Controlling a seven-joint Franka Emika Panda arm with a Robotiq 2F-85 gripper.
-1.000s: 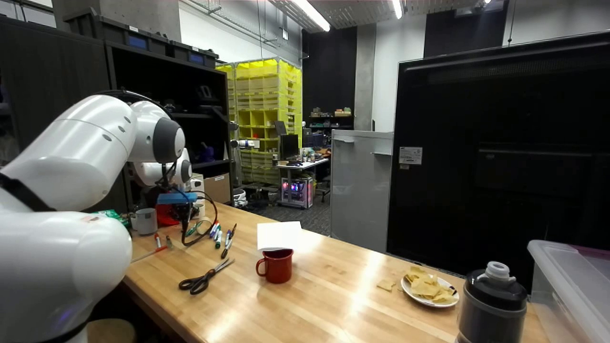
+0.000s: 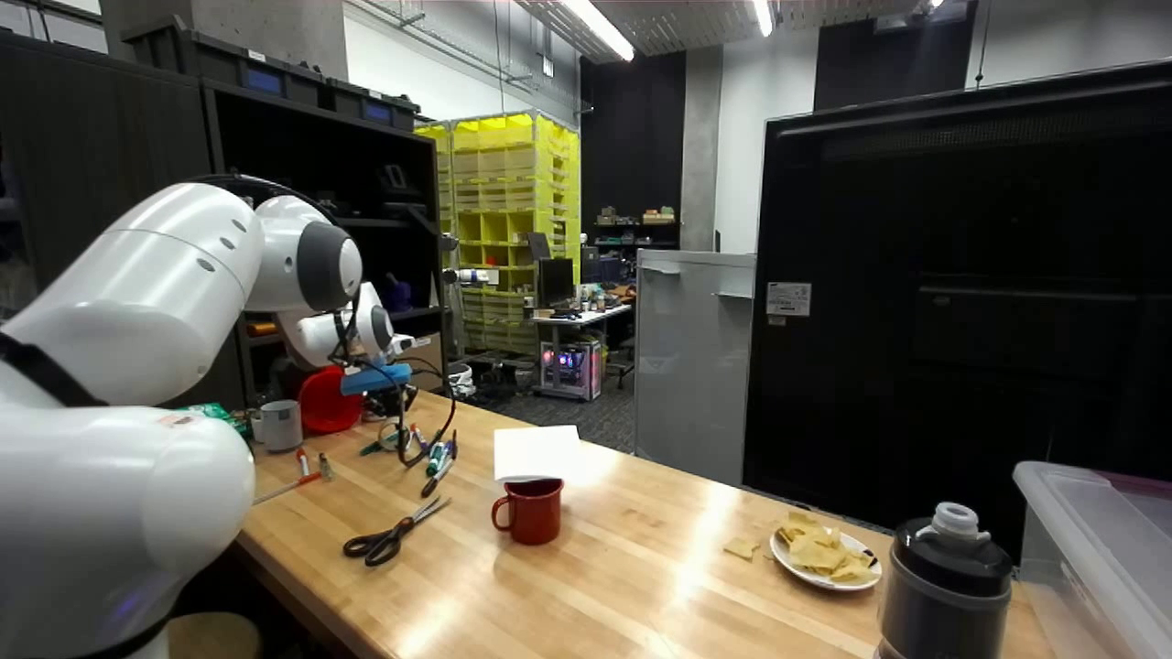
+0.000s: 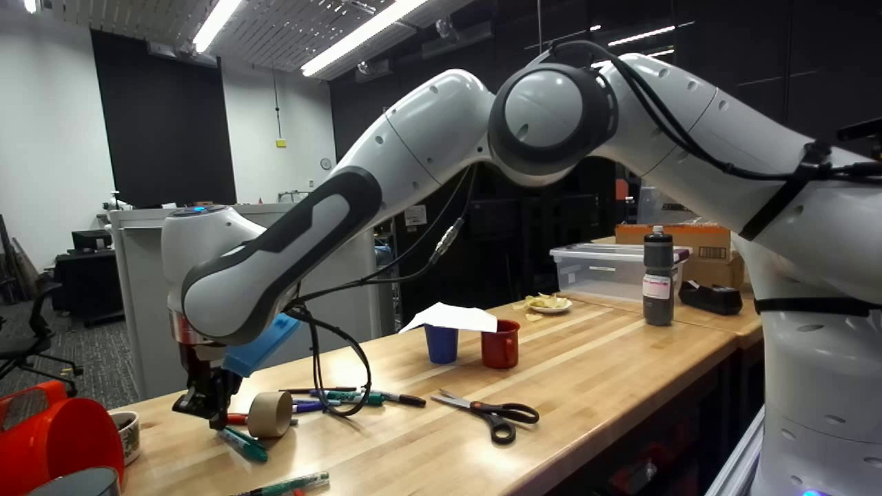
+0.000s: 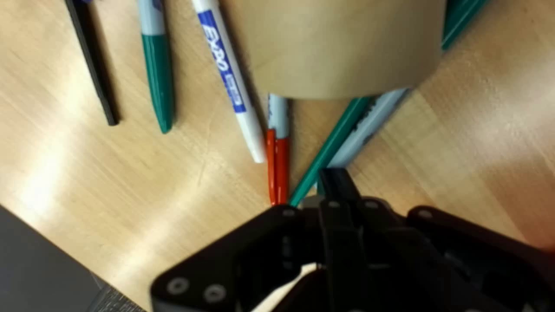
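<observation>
In the wrist view my gripper is shut at the near end of a green marker and a grey-barrelled marker; nothing clearly shows between its fingers. A red-capped marker lies just left of them, and a white Expo marker farther left. The tan tape roll stands above, hiding the far parts of several markers. From the side, the gripper points down close to the table, next to a green marker and left of the tape roll.
Black scissors lie on open table. Beyond are a red mug, a blue cup under white paper, and a plate of chips. A red pitcher lies on its side and a white mug stands close to the gripper.
In exterior view 1 the wrist and its blue part have shifted right, away from the red pitcher, which shows more now. The cable loop hangs over the markers. The mug, scissors and plate have not moved.
</observation>
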